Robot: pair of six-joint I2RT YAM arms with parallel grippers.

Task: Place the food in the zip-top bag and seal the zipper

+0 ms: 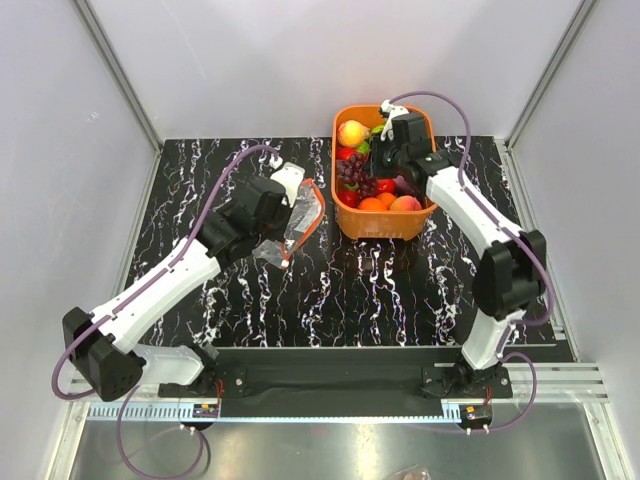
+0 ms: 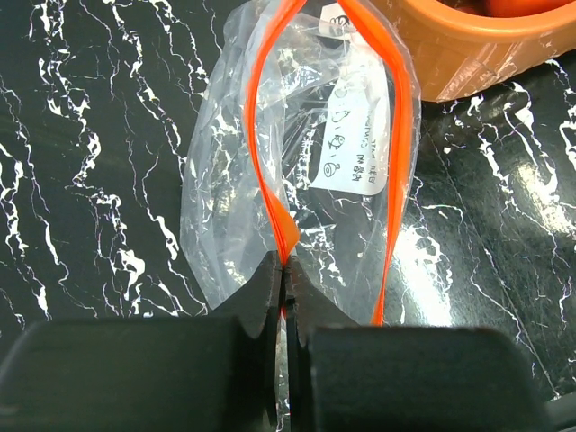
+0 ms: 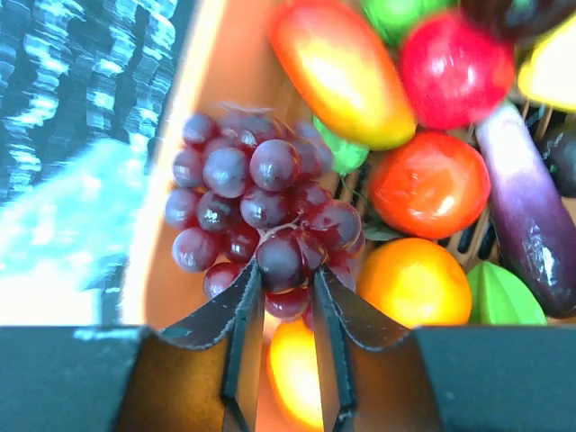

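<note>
The clear zip top bag (image 2: pixel 351 225) with an orange zipper edge lies on the dark table left of the food box, its mouth spread. My left gripper is shut on the bag's orange edge at the near end. In the right wrist view my right gripper is shut on a bunch of red grapes (image 3: pixel 225 171), held over the orange box (image 1: pixel 385 228). Around it lie a mango (image 3: pixel 337 76), a tomato (image 3: pixel 430 184), an orange (image 3: pixel 414 279), an eggplant (image 3: pixel 526 216) and other produce.
The box takes up the back right of the marbled table (image 1: pixel 350 300). The table's front and left are clear. Walls border the back and sides.
</note>
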